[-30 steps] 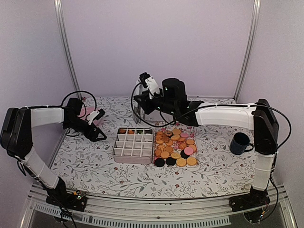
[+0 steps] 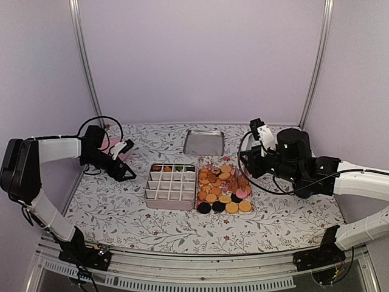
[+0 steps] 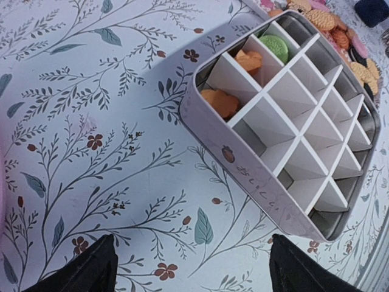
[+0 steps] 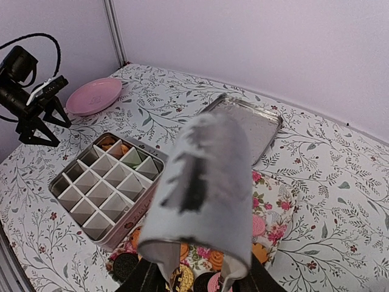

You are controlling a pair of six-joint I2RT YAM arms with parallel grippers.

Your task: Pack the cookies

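The compartment box (image 2: 171,201) sits mid-table; a few back cells hold orange cookies (image 3: 220,104) and a green one (image 3: 273,48), the others in view look empty. Right of it lies a floral mat (image 4: 273,201) covered with assorted cookies (image 2: 213,188). My right gripper (image 2: 246,165) hangs over the mat's right side; in its wrist view a blurred whitish, tong-like tool (image 4: 200,170) fills the middle, and what sits between the fingers is unclear. My left gripper (image 2: 124,171) stands open left of the box, nothing between its fingers.
A metal tray (image 2: 203,143) lies at the back middle, a pink plate (image 4: 94,96) at the back left. A dark mug (image 2: 304,193) at the right is mostly behind the right arm. The front strip of table is clear.
My right gripper has moved right and lower, from above the back of the box to the mat's right side. The left arm has stayed still.
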